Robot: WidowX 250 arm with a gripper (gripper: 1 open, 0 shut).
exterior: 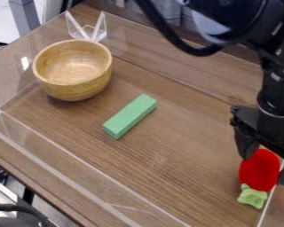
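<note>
A red object [259, 170] with a green leafy part [252, 196] lies at the right front of the table. My black gripper [262, 148] is low over it, its fingers around or just above the red object's upper part; whether they touch it I cannot tell, nor how wide they stand.
A wooden bowl [72, 69] sits at the upper left, and a green block [129, 115] lies left of centre. Apart from the green block and the red object, the wooden table [156, 168] is clear in the middle and front. A dark cable arches over the back.
</note>
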